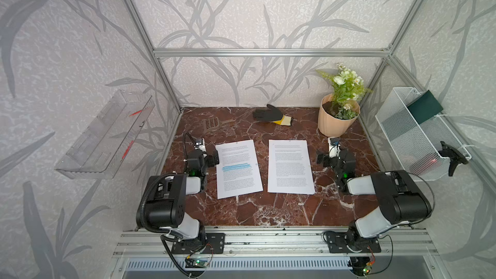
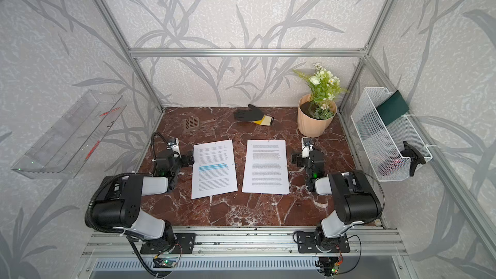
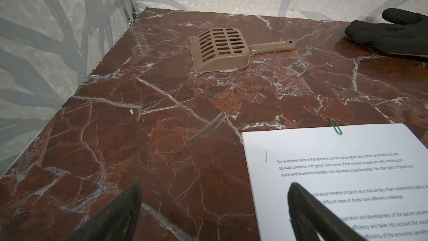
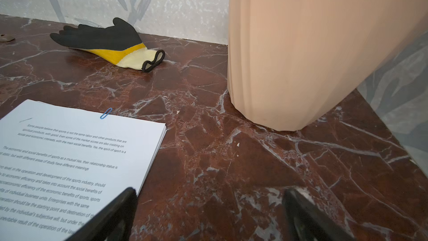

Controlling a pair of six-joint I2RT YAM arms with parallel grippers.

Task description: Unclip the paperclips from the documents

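Note:
Two stapled-looking stacks of printed pages lie side by side on the table: a left document (image 1: 238, 180) with blue-highlighted lines and a right document (image 1: 291, 180). A green paperclip (image 3: 336, 126) sits on the top edge of the left one. On the right one's top edge is a blue paperclip (image 4: 106, 113). My left gripper is open and empty, just left of the left document. Beyond the right document's right side, my right gripper also stands open, nothing between its fingers.
A potted plant (image 1: 336, 118) stands at the back right, close beyond my right gripper. Along the back lie a glove (image 1: 272, 115) and a brown slotted scoop (image 3: 220, 49). A clear bin (image 1: 106, 134) hangs at left, a white mesh basket (image 1: 408, 149) at right. Bare table separates the documents.

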